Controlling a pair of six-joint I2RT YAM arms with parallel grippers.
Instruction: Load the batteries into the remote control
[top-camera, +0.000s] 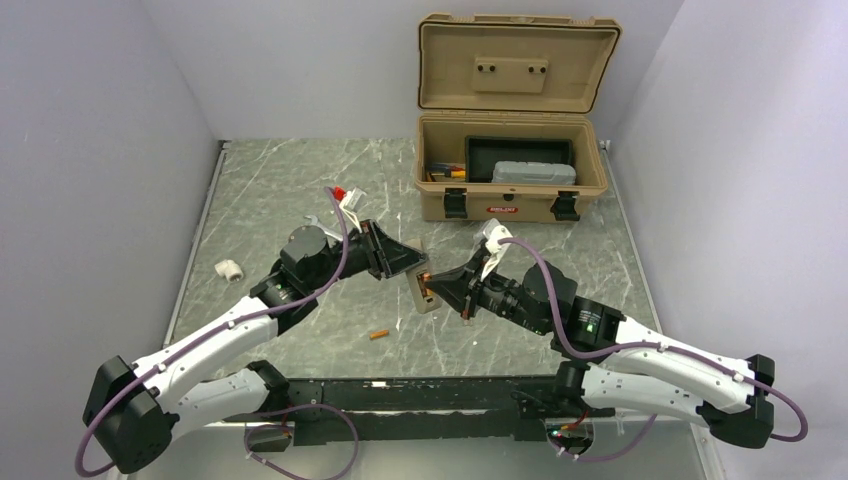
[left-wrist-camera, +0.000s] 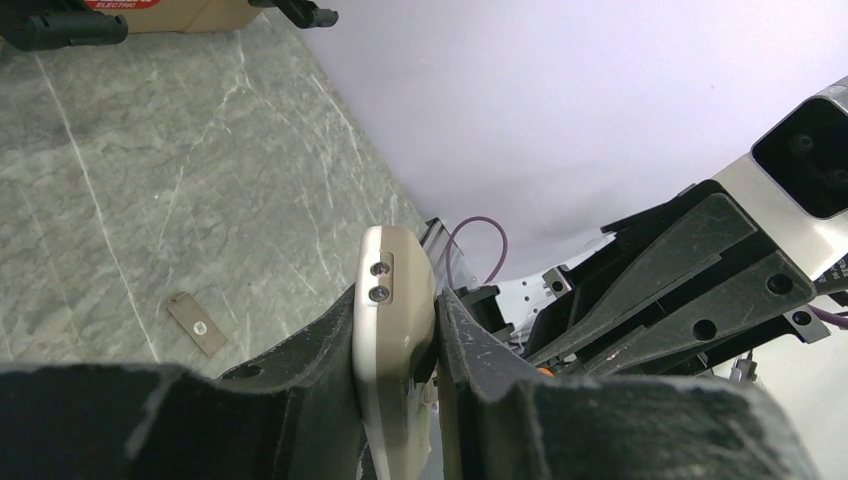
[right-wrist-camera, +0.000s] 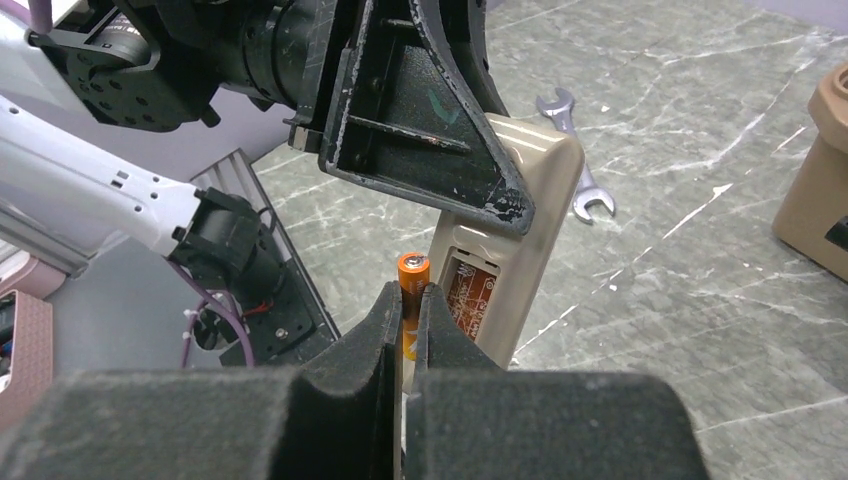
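Note:
My left gripper (top-camera: 408, 258) is shut on the remote control (top-camera: 425, 296), a beige body held at one end, its battery bay showing brown in the right wrist view (right-wrist-camera: 470, 296). My right gripper is shut on an orange battery (right-wrist-camera: 413, 275), held upright just in front of that bay; whether it touches the remote cannot be told. A second battery (top-camera: 379, 334) lies on the table below the remote. A small beige piece (left-wrist-camera: 198, 322), likely the cover, lies on the table in the left wrist view.
The open tan toolbox (top-camera: 440, 200) stands at the back right. A wrench (right-wrist-camera: 590, 190) lies behind the remote. A white fitting (top-camera: 228, 269) sits at the left. The table's front is mostly clear.

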